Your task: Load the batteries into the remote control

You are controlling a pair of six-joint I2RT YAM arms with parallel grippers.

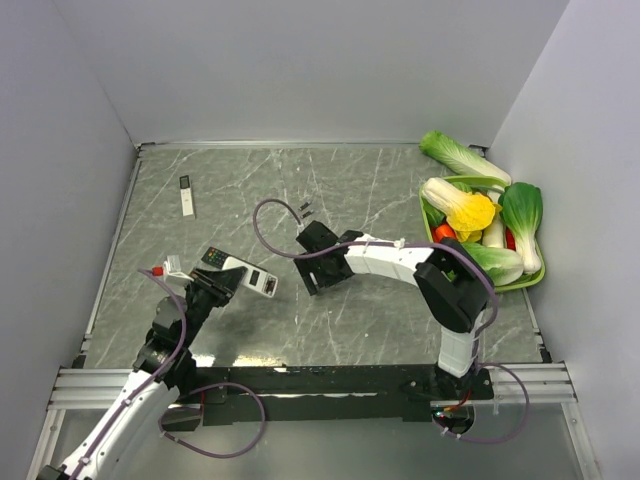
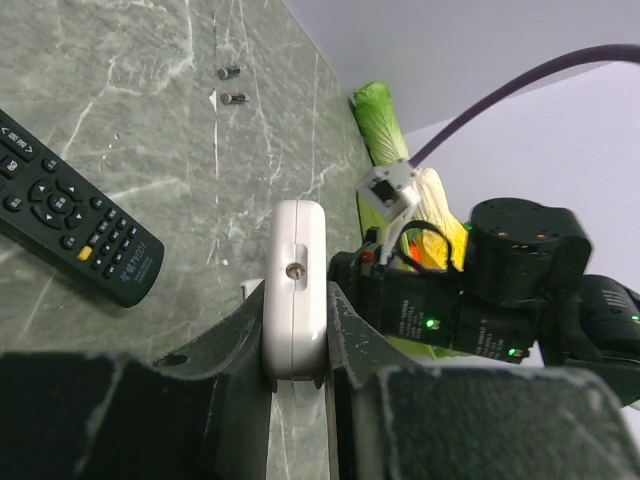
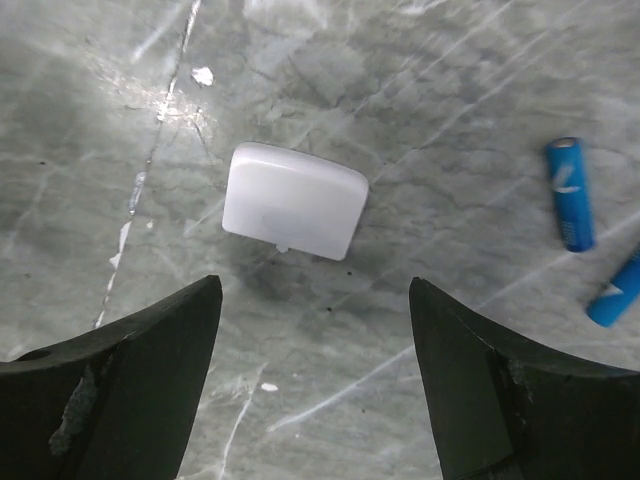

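Note:
My left gripper is shut on a white remote control, which in the left wrist view shows end-on, upright between the fingers. The right gripper hangs over the table, its fingers apart and nothing between them. Beyond its fingertips a small white cover piece lies on the grey marbled surface. Two blue batteries lie to the right in that view: one battery fully in sight, the other battery cut by the frame's edge. The white remote's battery compartment cannot be made out.
A black remote lies on the table beside the held one. Farther back left is a slim white-and-black remote. A green basket of vegetables stands at the right. The back middle of the table is mostly free.

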